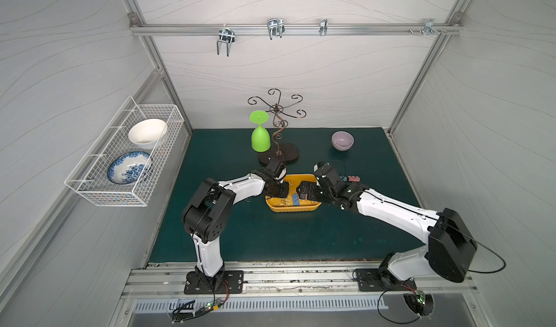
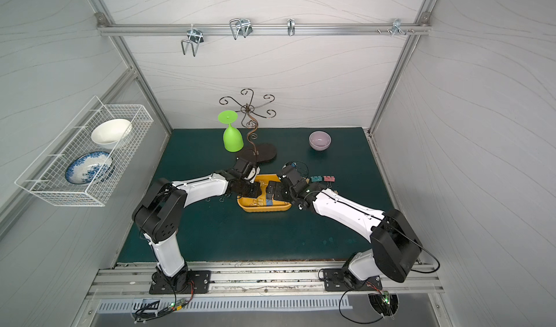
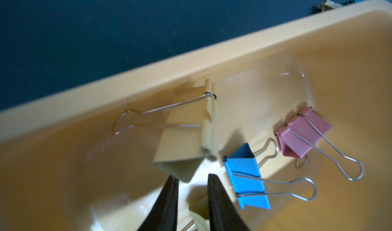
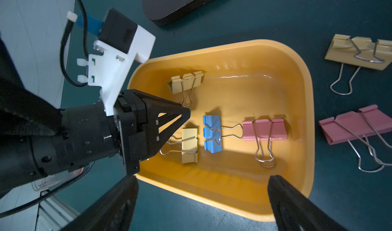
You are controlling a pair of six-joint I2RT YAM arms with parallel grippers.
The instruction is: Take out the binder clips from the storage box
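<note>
The yellow storage box (image 4: pixel 304 108) holds two pale yellow clips, a blue clip (image 4: pixel 212 133) and a pink clip (image 4: pixel 265 130). One yellow clip (image 3: pixel 183 124) leans at the far wall, just beyond the fingertips of my left gripper. The other yellow clip lies on the box floor, partly hidden behind a left finger in the left wrist view. The left fingers are part open, with a narrow gap and nothing gripped. My right gripper stands wide open above the box's near side, empty.
Outside the box, to its right, lie a yellow clip (image 4: pixel 359 53) and a pink clip (image 4: pixel 355 124). Behind the box are the dark stand base (image 1: pixel 278 153) and a green goblet (image 1: pixel 260 139). Both grippers are close together over the box. The front table is clear.
</note>
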